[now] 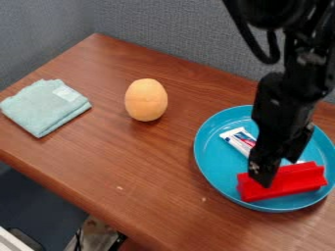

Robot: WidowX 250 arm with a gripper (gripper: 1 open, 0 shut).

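My black gripper [271, 165] reaches down from the top right over a blue plate [220, 171], open, its fingertips low at the red block [288, 183] lying on the plate's front right. A white toothpaste tube [238, 139] lies on the plate behind the block, partly hidden by the gripper.
A peach-coloured ball [145, 99] stands mid-table, left of the plate. A folded light teal cloth [45, 107] lies near the left edge of the wooden table [118, 176]. A grey padded wall runs along the back.
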